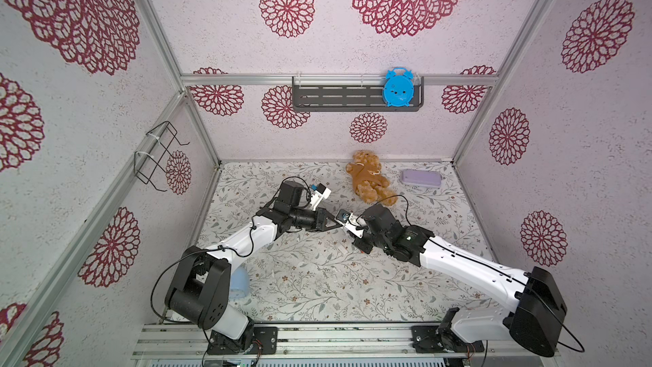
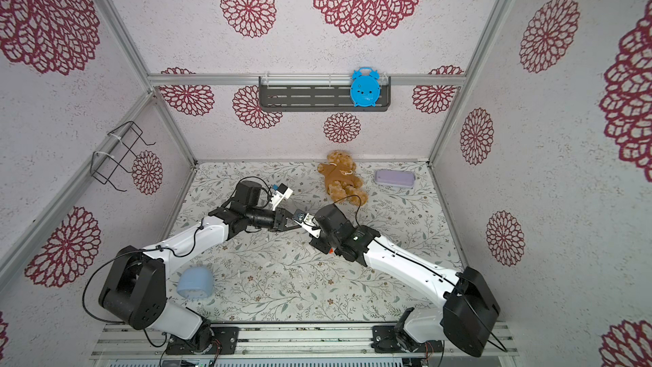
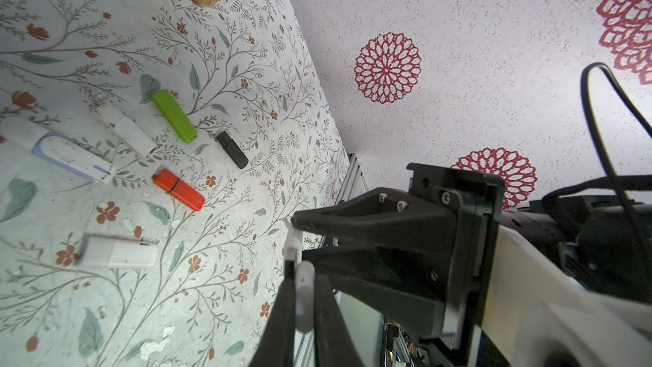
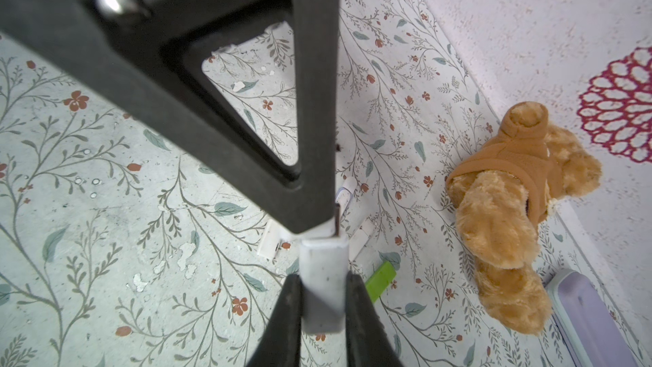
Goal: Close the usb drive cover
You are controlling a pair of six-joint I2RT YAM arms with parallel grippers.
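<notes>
A white usb drive bridges my two grippers, which meet tip to tip above the table. In the left wrist view a white piece point(image 3: 304, 306) is pinched by my left gripper, which is shut on it. The right wrist view shows a white drive end point(image 4: 324, 285) between the fingers of my right gripper; whether they clamp it or stand slightly apart is unclear. The left gripper's dark fingers point(image 4: 315, 190) hide most of the joint, so whether the cover is fully seated does not show.
Several loose drives lie on the table below, among them a green one point(image 3: 174, 115), a red one point(image 3: 178, 189) and a black one point(image 3: 232, 149). A teddy bear point(image 1: 366, 176) and a purple case point(image 1: 421, 177) sit at the back.
</notes>
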